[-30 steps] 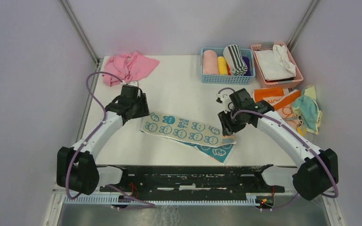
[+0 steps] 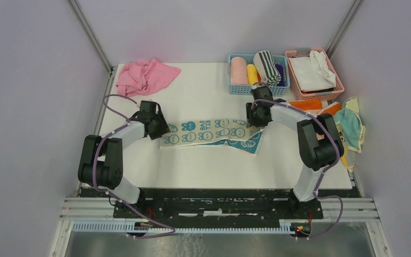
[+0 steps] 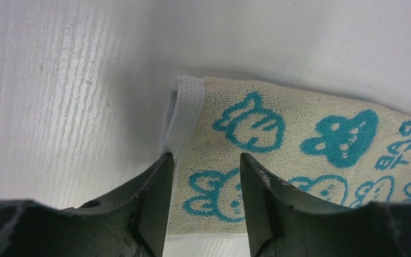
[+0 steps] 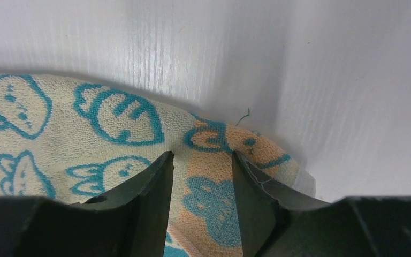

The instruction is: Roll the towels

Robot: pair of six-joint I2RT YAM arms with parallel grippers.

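A cream and teal patterned towel (image 2: 208, 132) lies folded lengthwise across the table, a teal layer showing below its right half. My left gripper (image 2: 160, 130) is over its left end; in the left wrist view its fingertips (image 3: 206, 160) stand apart above that end, by the white hem. My right gripper (image 2: 252, 122) is at the right end; in the right wrist view its fingertips (image 4: 202, 156) are apart over the orange-tinted corner. Whether either touches the cloth I cannot tell.
A blue basket (image 2: 257, 90) of rolled towels and a pink basket (image 2: 337, 80) stand at the back right. Pink cloth (image 2: 142, 77) lies back left, orange and aqua towels (image 2: 348, 123) at right. The front of the table is mostly clear.
The towel's right end has moved toward the back, straightening it across the table.
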